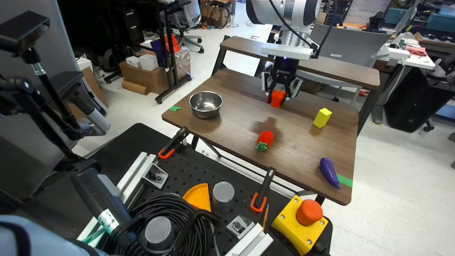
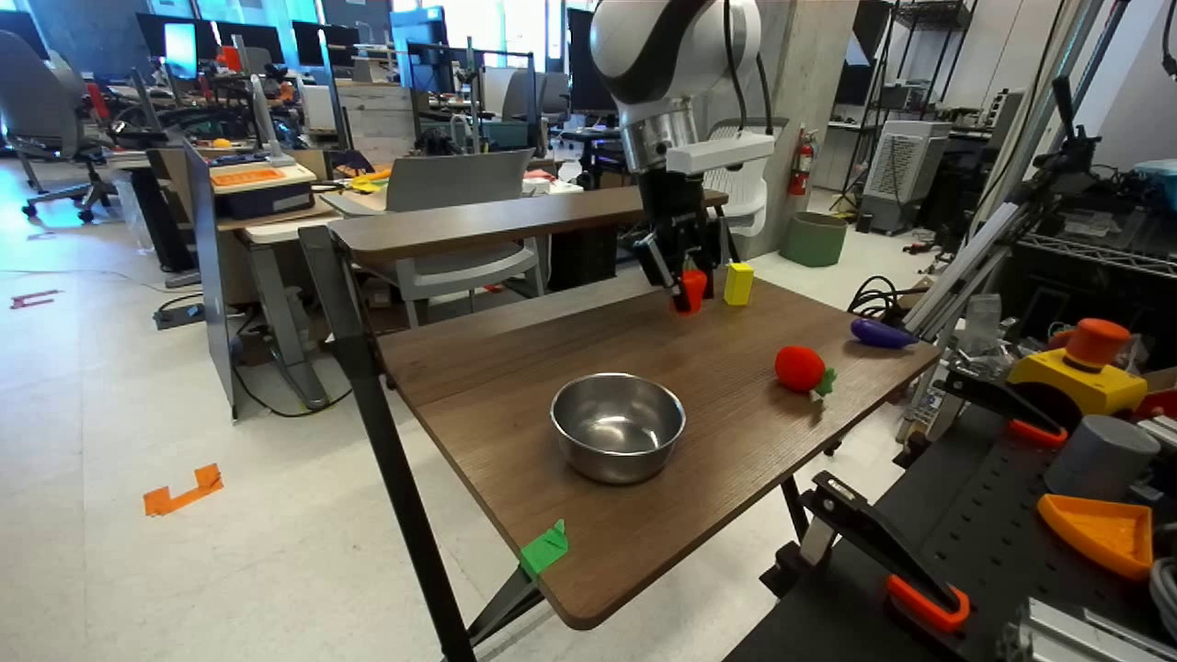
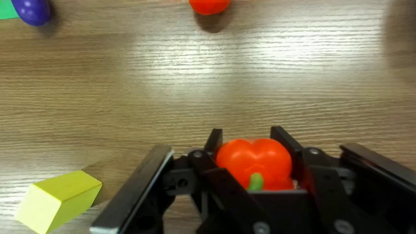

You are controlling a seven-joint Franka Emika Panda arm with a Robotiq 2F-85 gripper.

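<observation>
Held between the fingers of my gripper is a red pepper [image 3: 257, 162] with a green stem. In exterior view 1 the gripper [image 1: 279, 91] is over the back middle of the brown table [image 1: 239, 128], shut on the pepper [image 1: 277, 98]. Whether the pepper touches the tabletop I cannot tell. A yellow block [image 1: 322, 117] stands to its right in that view, apart from it. Nearer the front edge lies a red strawberry-like toy [image 1: 265, 140] with green leaves. The purple eggplant [image 1: 329, 172] rests at the right front corner. To the left sits an empty metal bowl [image 1: 205, 104].
Behind the table runs a raised brown shelf [image 1: 337, 70], close to the arm. Green tape [image 2: 545, 546] marks the corner near the bowl. Bare tabletop lies between the bowl and the strawberry-like toy. Clamps [image 1: 174, 143] grip the edge of the black pegboard cart, not the table.
</observation>
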